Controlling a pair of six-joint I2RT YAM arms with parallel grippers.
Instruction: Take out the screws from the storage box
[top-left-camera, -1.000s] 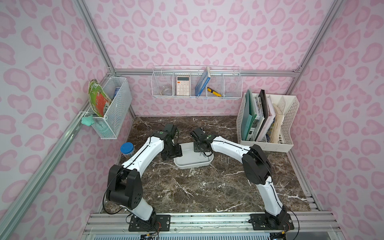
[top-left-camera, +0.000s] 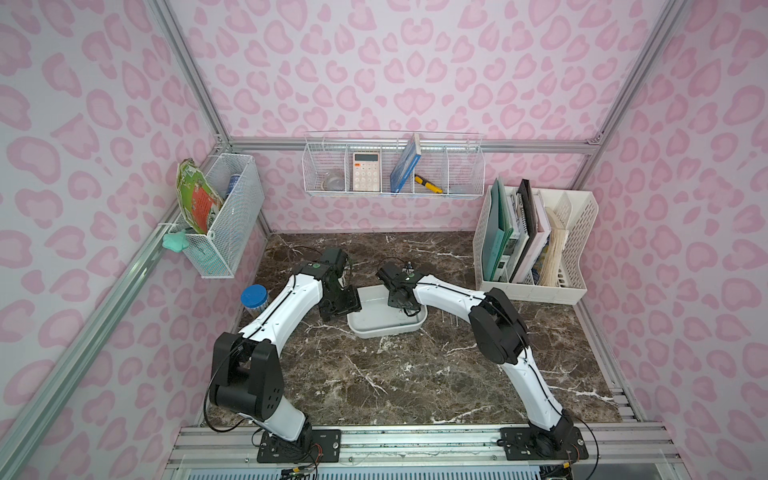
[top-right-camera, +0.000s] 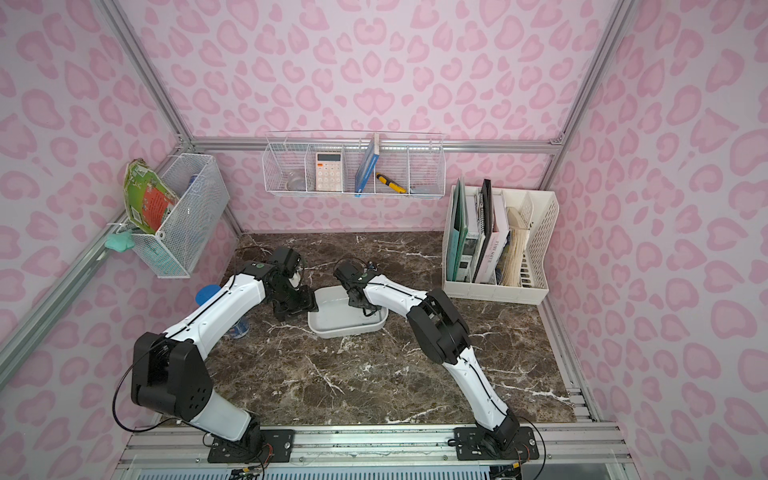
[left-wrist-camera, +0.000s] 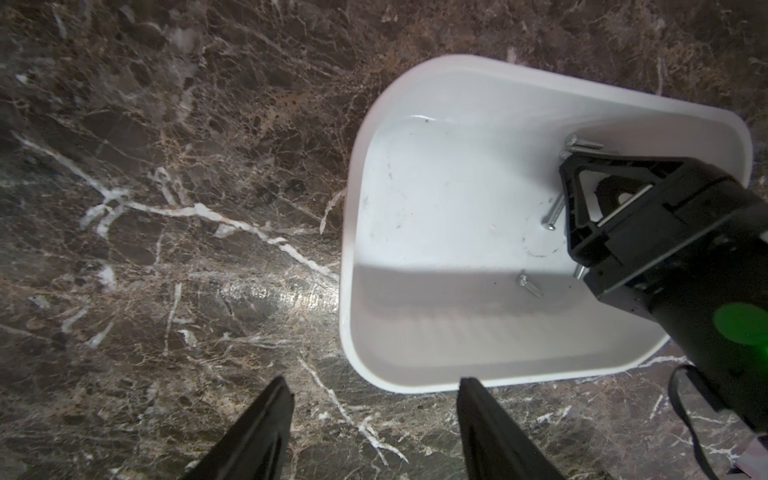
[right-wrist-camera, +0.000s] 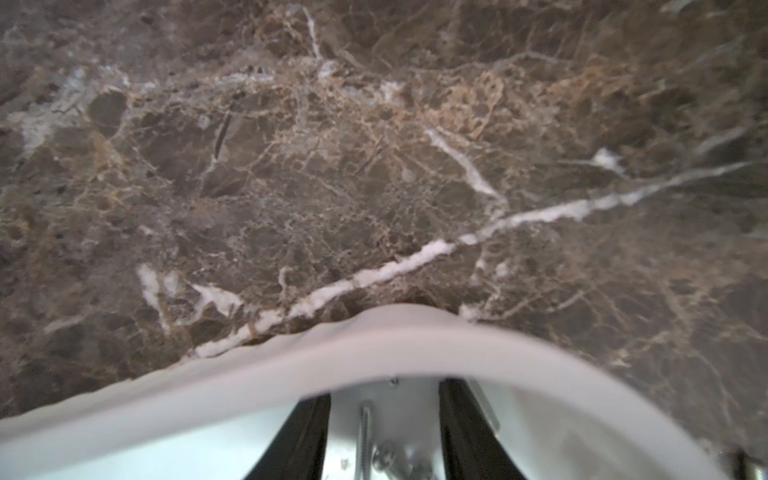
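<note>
The white storage box (left-wrist-camera: 349, 240) stands on the marble table, and several small silver screws (left-wrist-camera: 552, 212) lie on its floor, mostly toward its right half. My right gripper reaches down into the box with its fingers apart. In the right wrist view a long screw (right-wrist-camera: 364, 440) and part of another lie between and beyond those fingers, blurred and untouched as far as shows. In the left wrist view the right gripper's body hides some of the screws. My left gripper is open just left of the box, with only tabletop between its fingers.
A jar with a blue lid (top-left-camera: 254, 296) stands left, behind the left arm. At the back right is a white file rack (top-left-camera: 524, 292) of books. Several screws (top-left-camera: 456, 320) seem to lie on the table right of the box. The front table is clear.
The right arm has shifted slightly left over the box. The left arm has drawn back a little to the left. The box has not moved.
</note>
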